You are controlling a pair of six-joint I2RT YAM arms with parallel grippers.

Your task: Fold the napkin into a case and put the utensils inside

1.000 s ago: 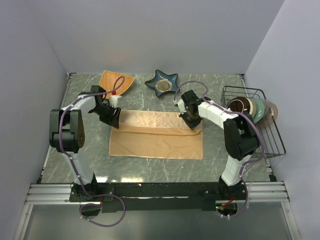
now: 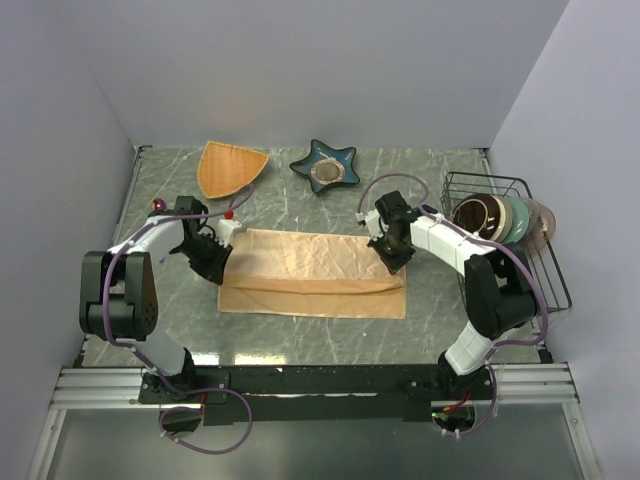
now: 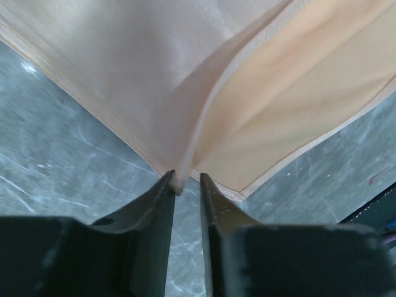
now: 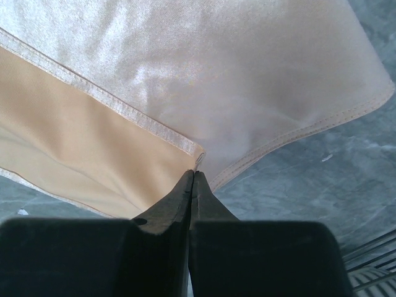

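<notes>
The peach napkin [image 2: 310, 255] lies across the middle of the table, its far part folded toward the front over a bare front strip [image 2: 310, 303]. At its left end, my left gripper stands part open with narrow space between the fingertips. The fold's left corner [image 3: 179, 176] rests against the left finger, apart from the other. At the right end, my right gripper is shut on the fold's right corner [image 4: 197, 153], which shows at its fingertips. No utensils can be clearly made out.
An orange leaf-shaped tray [image 2: 228, 170] lies at the back left, with a blue star-shaped dish [image 2: 327, 167] beside it. A dish rack [image 2: 485, 183] holding plates and bowls stands at the right. Bare table [image 2: 310, 343] shows in front of the napkin.
Both grippers have moved toward the front, carrying the fold's edge forward, so less of the front strip is bare. The tray and dish have not moved.
</notes>
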